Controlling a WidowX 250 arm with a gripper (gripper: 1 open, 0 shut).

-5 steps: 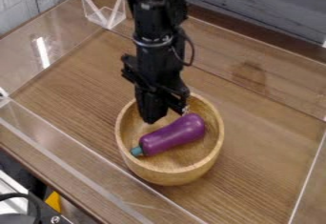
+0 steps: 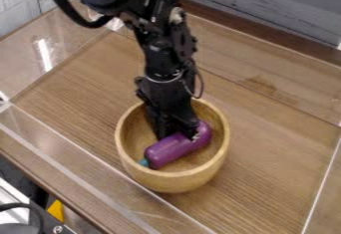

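A purple eggplant lies diagonally in a yellow-tan bowl in the lower middle of the camera view. My black gripper reaches down into the bowl, its tips at the eggplant's upper part and back side. The tips are partly hidden against the dark body of the gripper, so whether anything is between them is unclear.
The wooden table is clear to the left and right of the bowl. A pale wall runs along the back. At the lower left, beyond the table's edge, are cables and a small yellow object.
The gripper has descended from over the bowl's back to the eggplant. The eggplant has shifted slightly left.
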